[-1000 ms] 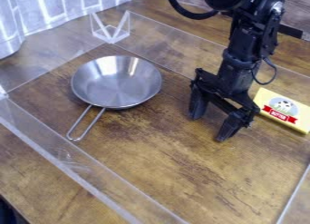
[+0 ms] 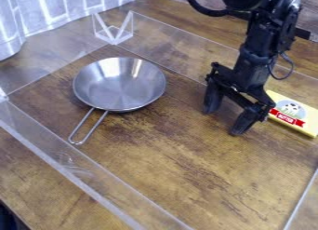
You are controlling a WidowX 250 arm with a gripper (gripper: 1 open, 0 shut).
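My black gripper (image 2: 226, 111) is low over the wooden table at the right of centre, its fingers spread apart and pointing down near a yellow box (image 2: 293, 124) with a red label and white figure. The box lies just right of the gripper, partly behind it. I cannot make out anything held between the fingers. A steel pan (image 2: 119, 83) with a long wire handle sits to the left, apart from the gripper.
Clear plastic edging runs along the left and back of the table (image 2: 137, 182), with a clear bracket (image 2: 112, 29) at the back. The front middle of the table is bare.
The arm has shifted slightly to the right, toward the yellow box. The pan and box look unmoved.
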